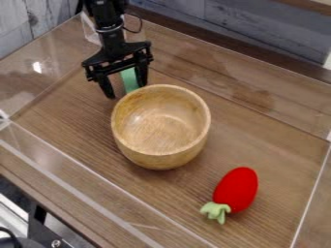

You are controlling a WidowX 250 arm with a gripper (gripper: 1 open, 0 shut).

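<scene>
My black gripper (118, 64) is low at the upper left, just behind a wooden bowl (161, 126), with its fingers around or beside a green object (130, 82); whether it touches it is unclear. The green object lies by the bowl's back rim. A red vegetable-like toy with a green stem (235, 189) lies at the lower right.
The wooden table (253, 97) is otherwise clear on the right and at the lower left. A pale, partly hidden object stands at the top behind the arm. A dark cable shows at the bottom left corner.
</scene>
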